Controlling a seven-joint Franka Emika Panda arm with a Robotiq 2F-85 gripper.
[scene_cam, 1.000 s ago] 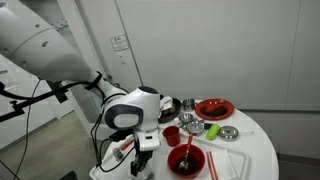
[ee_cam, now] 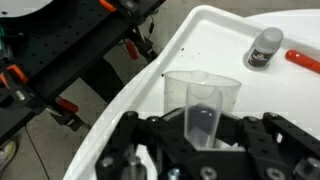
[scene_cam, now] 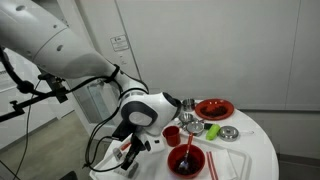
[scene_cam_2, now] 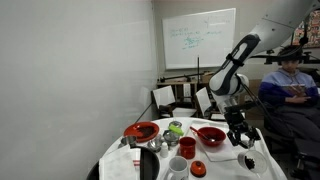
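My gripper is shut on a clear, see-through object that looks like a small glass or plastic cup. Its far part spreads wide above the fingers, over the white tray; whether it touches the tray I cannot tell. In the first exterior view the gripper is low at the left end of the table, and the held object is hard to make out. From the other side, the gripper hangs near the tray's corner, close to a clear round item.
A grey-capped bottle and a red-handled tool lie beyond the held object. A red bowl, red mug and red plate stand to the right. The table edge and floor are close on the left.
The wrist has turned and swung, with the forearm head tilting over to the right. The gripper has shifted slightly left and up. The bowl and mug have stayed put.
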